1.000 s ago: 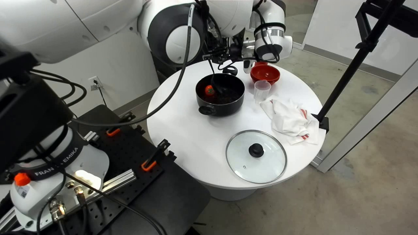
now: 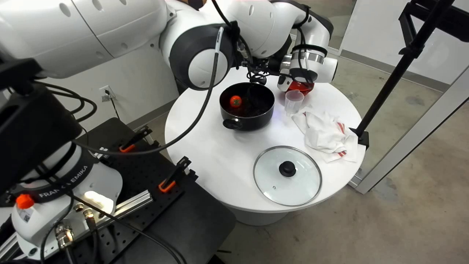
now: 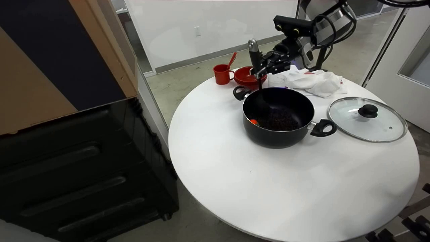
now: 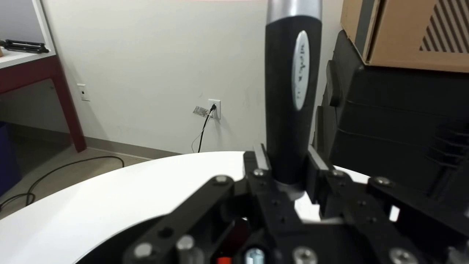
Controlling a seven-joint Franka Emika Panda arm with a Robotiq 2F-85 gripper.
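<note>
In the wrist view my gripper is shut on the black handle of a utensil (image 4: 290, 88), which stands upright between its fingers. From exterior view 2, the utensil (image 3: 255, 58) reaches down into a black pot (image 3: 278, 139), its dark lower end dipping inside. My gripper (image 3: 262, 70) is above the pot's far rim. A red tomato (image 2: 235, 101) lies inside the pot against its left side in exterior view 1, with dark contents beside it. The utensil's tip is hard to make out against the dark interior.
A glass lid (image 2: 288, 184) lies near the table's front edge. Past the pot are a clear cup (image 2: 293, 103), a crumpled white towel (image 2: 327, 134), a red bowl (image 3: 246, 77) and a red mug (image 3: 222, 74). The table (image 3: 225, 177) is bare on the side nearest exterior view 2.
The arm has shifted right in exterior view 1, and its wrist now covers much of the red bowl. The utensil has moved with it, while the tomato looks nearly unmoved.
</note>
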